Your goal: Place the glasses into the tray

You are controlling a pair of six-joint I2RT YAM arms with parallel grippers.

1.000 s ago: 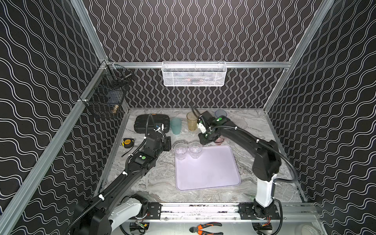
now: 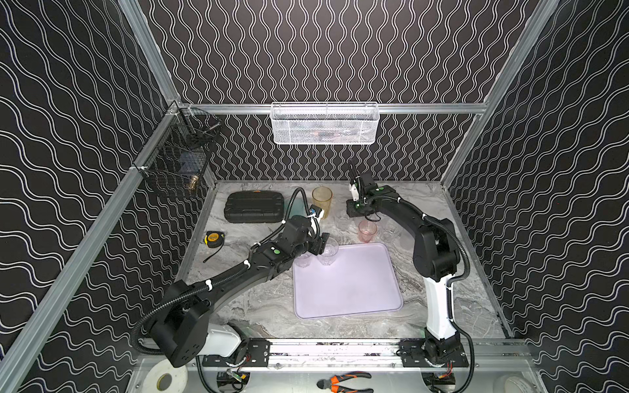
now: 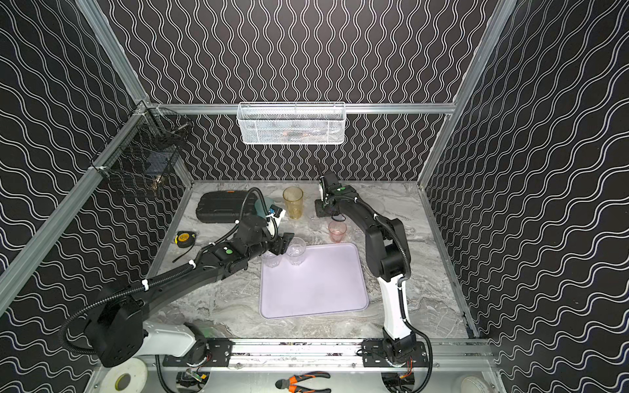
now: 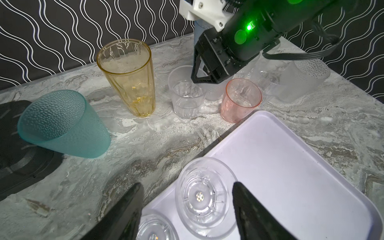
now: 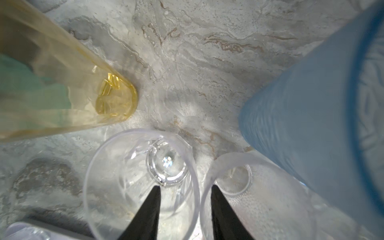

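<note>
Two clear glasses, one of them a clear tumbler [image 4: 206,198], stand in the back left corner of the lilac tray [image 4: 304,176]. Over them my left gripper is open, and the tumbler appears between its fingers. Behind the tray stand a pink glass [image 4: 239,104], an amber glass [image 4: 134,80], a teal cup [image 4: 66,124], a clear cup [image 5: 140,172], a frosted cup [image 5: 264,200] and a blue cup [image 5: 304,108]. My right gripper, open, hovers over the clear cup; neighbouring rims of the clear and frosted cups show between its fingers. Contact cannot be told.
At the back left lies a black case [image 2: 254,207], with a tape measure [image 2: 213,239] in front of it. A white wire basket [image 2: 325,123] hangs on the back wall. The tray's middle and front are bare.
My left gripper has moved right, from left of the tray to over the glasses at its back left. My right gripper has moved back and slightly right, uncovering the pink glass.
</note>
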